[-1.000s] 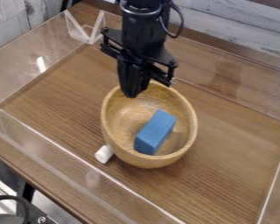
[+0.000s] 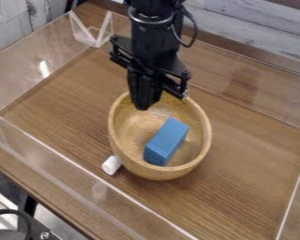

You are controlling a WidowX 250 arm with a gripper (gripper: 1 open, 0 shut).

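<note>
My gripper (image 2: 146, 84) hangs over the back of a round wooden bowl (image 2: 121, 131), its black body filling the upper middle of the view; whether its fingers are open or shut is unclear. In the bowl's right part lies a blue block (image 2: 167, 140), apart from the gripper.
A small white object (image 2: 112, 165) lies just outside the bowl's front left. The wooden tabletop (image 2: 240, 197) is otherwise clear around the bowl, with pale edges at both sides. A black cable shows at the bottom left.
The gripper has shifted slightly, a little downward in the view. The bowl and blue block look unmoved.
</note>
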